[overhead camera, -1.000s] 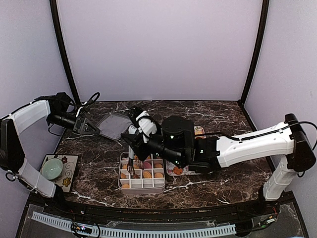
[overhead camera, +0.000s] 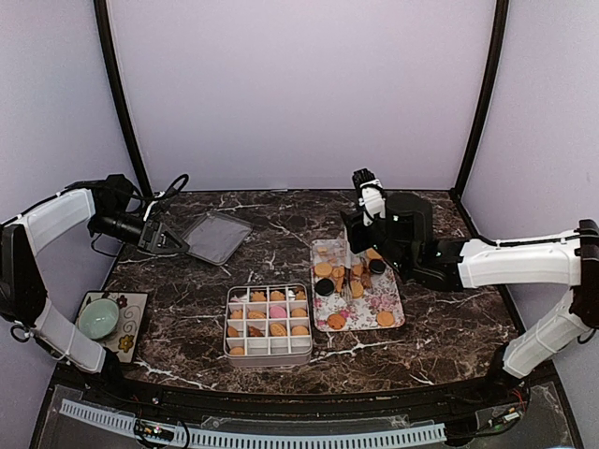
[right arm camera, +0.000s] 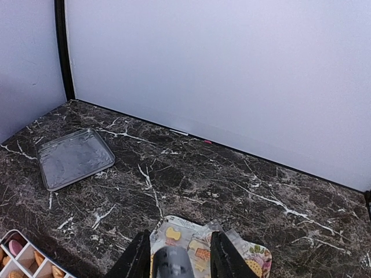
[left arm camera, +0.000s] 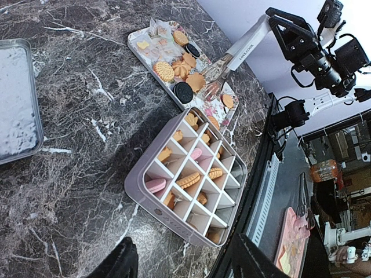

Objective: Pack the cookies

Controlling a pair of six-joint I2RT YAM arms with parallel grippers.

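My right gripper (overhead camera: 354,224) is shut on a pair of metal tongs (left arm camera: 250,44), its handles standing between the fingers. The tongs point down over the floral tray (overhead camera: 384,301), their tips spread among several cookies (left arm camera: 181,69). Whether a cookie sits between the tips I cannot tell. Left of that tray stands the divided box (overhead camera: 271,360), with cookies in many of its compartments and the front row mostly empty. Off at the far left, my left gripper (overhead camera: 173,245) hangs open and empty; its fingers (left arm camera: 119,263) are well apart.
A clear, empty-looking tray (overhead camera: 217,239) lies at the back left. At the front left, a pale green bowl (overhead camera: 98,319) rests on a patterned tray (overhead camera: 129,341). Bare marble table (overhead camera: 281,234) lies between the clear tray and the floral one.
The right arm has swung right with the tongs, from over the divided box to the floral tray. My left arm has stayed still.
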